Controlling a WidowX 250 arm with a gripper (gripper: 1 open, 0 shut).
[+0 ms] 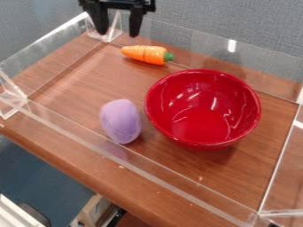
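My black gripper [117, 28] hangs at the top left of the view, its two fingers apart with nothing seen between them, above and behind an orange toy carrot [145, 54] with a green top. A red bowl [201, 109] sits empty at the right. A purple oval object, like an eggplant or potato [120, 121], lies left of the bowl toward the front.
Clear plastic walls border the wooden tabletop [83, 80] on its sides. The middle left of the surface is bare. A grey wall stands behind, and below the front edge is blue floor.
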